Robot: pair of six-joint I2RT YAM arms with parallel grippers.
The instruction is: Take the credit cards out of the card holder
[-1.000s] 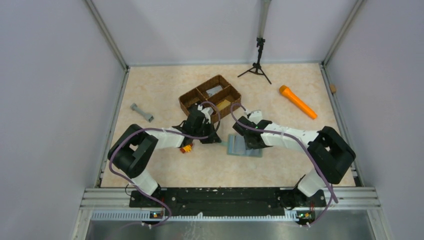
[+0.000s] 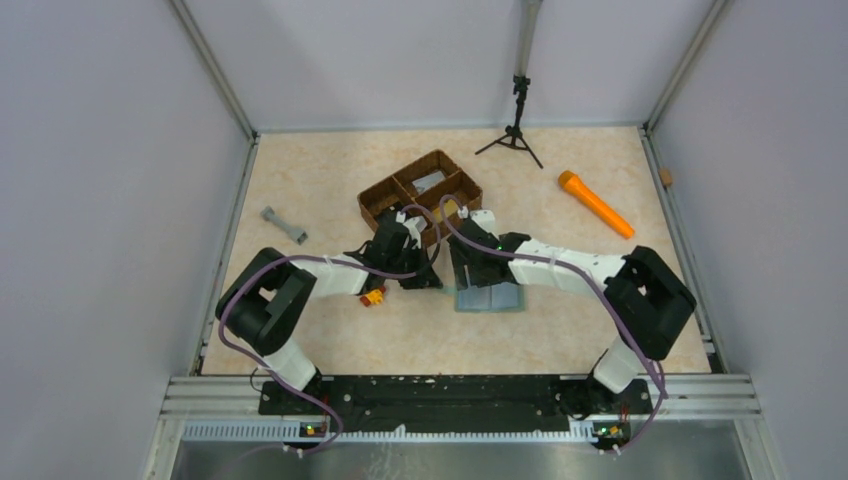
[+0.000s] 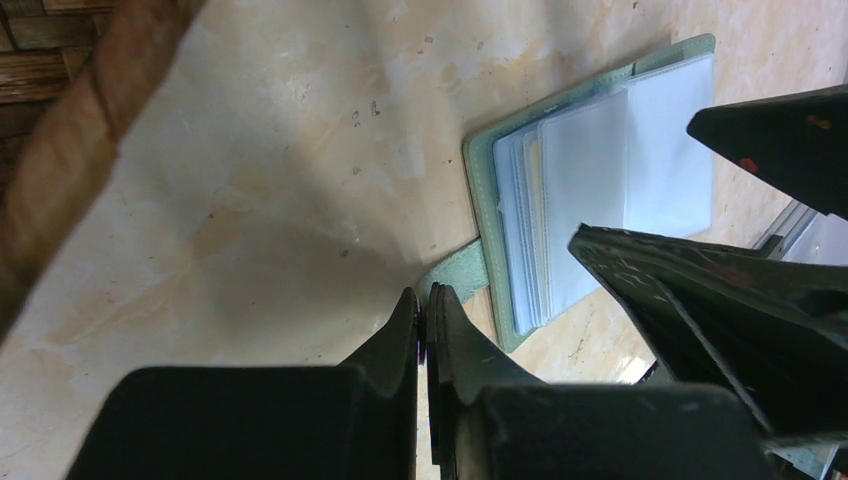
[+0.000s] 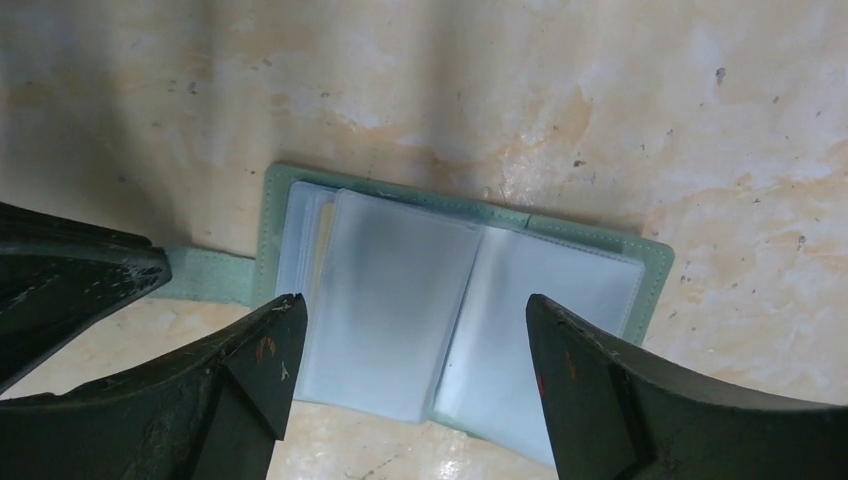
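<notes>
The card holder (image 2: 490, 300) lies spread open on the table, a green cover with clear sleeves inside. In the right wrist view its sleeves (image 4: 400, 300) look pale, with a thin cream edge (image 4: 323, 240) showing near the left side. Its green strap (image 3: 460, 272) sticks out sideways, and my left gripper is shut on the strap's end. Over the holder hovers my right gripper, its fingers apart and nothing between them. From above, that gripper's arm hides the holder's far part.
Behind the holder stands a brown divided basket (image 2: 437, 158) with cards in it. An orange microphone-shaped object (image 2: 597, 205) lies at the right, a grey wrench-like tool (image 2: 284, 225) at the left. An orange toy (image 2: 373, 297) sits beside the left arm. Front table is clear.
My right gripper has moved left, from the holder's right part to over its left part. The left arm has stayed still, and the holder has barely shifted.
</notes>
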